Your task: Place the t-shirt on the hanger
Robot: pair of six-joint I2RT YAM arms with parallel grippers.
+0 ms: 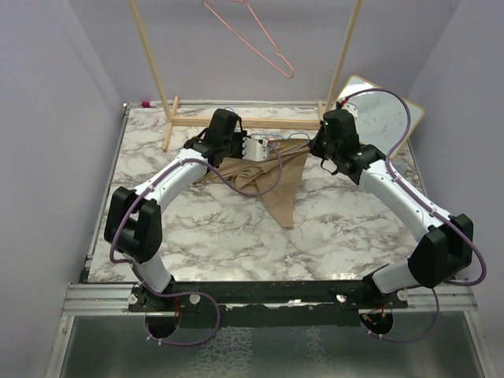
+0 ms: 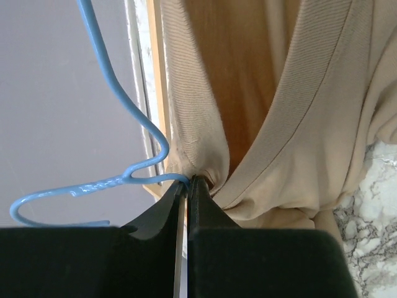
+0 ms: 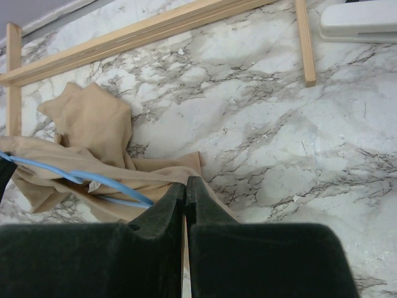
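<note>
A beige t-shirt (image 1: 276, 189) is stretched between my grippers above the marble table. A blue hanger (image 2: 111, 184) reaches into its neck opening. My left gripper is shut at the shirt's ribbed collar where the hanger's wire enters; the exact grip is partly hidden. My right gripper is shut on the edge of the shirt, with one end of the blue hanger (image 3: 111, 182) outside the shirt, over the fabric beside it.
A wooden stand (image 1: 244, 121) with a pink hanger (image 1: 276, 59) overhead stands at the back. A whiteboard (image 1: 378, 106) leans at the back right. The front of the table is clear.
</note>
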